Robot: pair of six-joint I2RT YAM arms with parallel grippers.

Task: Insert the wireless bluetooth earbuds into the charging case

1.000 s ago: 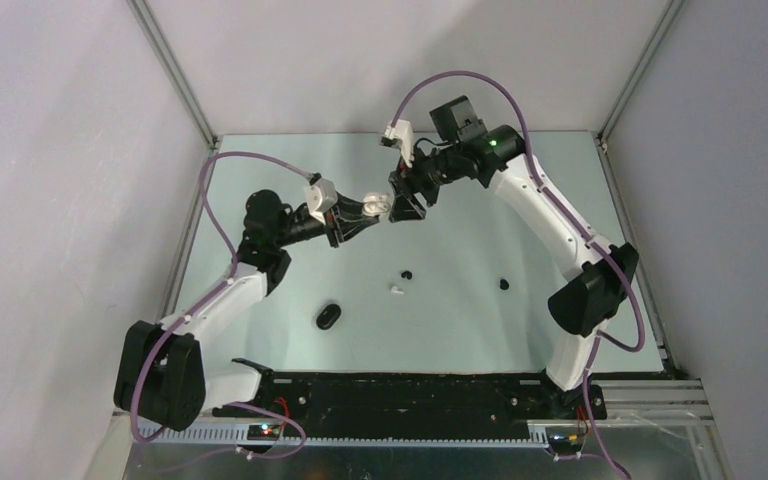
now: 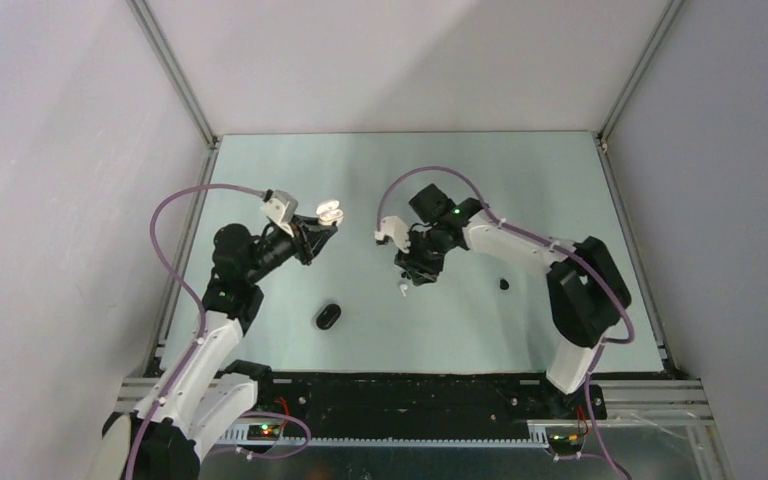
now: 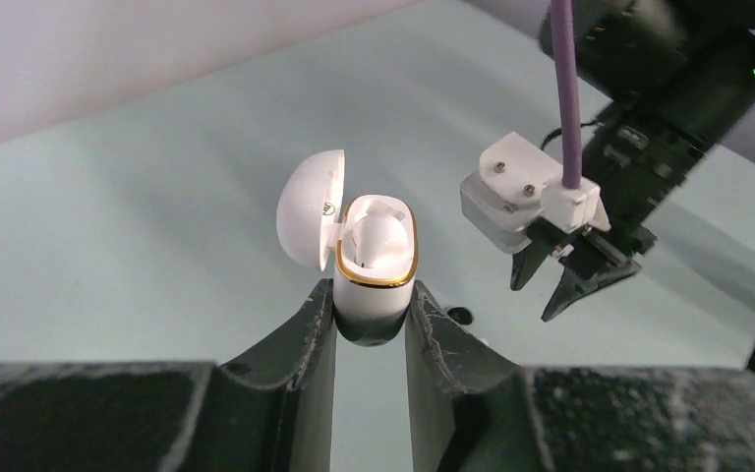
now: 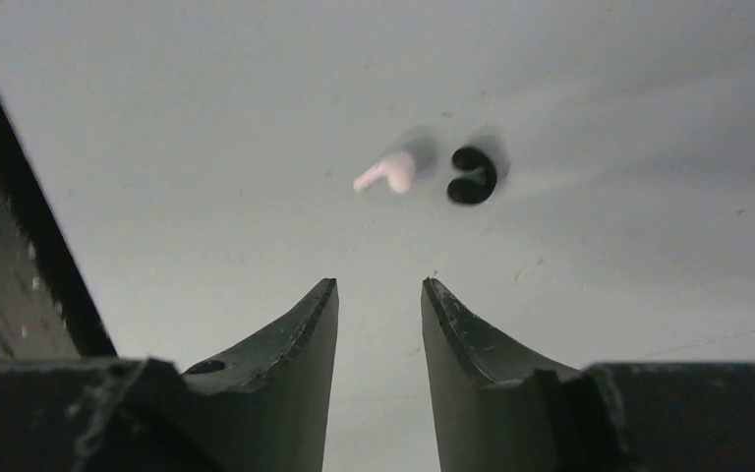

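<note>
My left gripper is shut on the white charging case (image 3: 374, 258), whose lid stands open, held up at the left of the top view (image 2: 329, 212). My right gripper is lowered over the table centre, its fingers apart with nothing between them. Beyond its fingertips in the right wrist view lie a white earbud (image 4: 398, 172) and a small black U-shaped piece (image 4: 482, 177).
A black oval object (image 2: 328, 316) lies left of centre near the front, and a small black piece (image 2: 504, 284) lies on the right. The back of the table (image 2: 310, 160) is clear.
My right gripper has moved from beside the case down toward the small pieces at the centre. My left gripper has drawn back leftward with the case.
</note>
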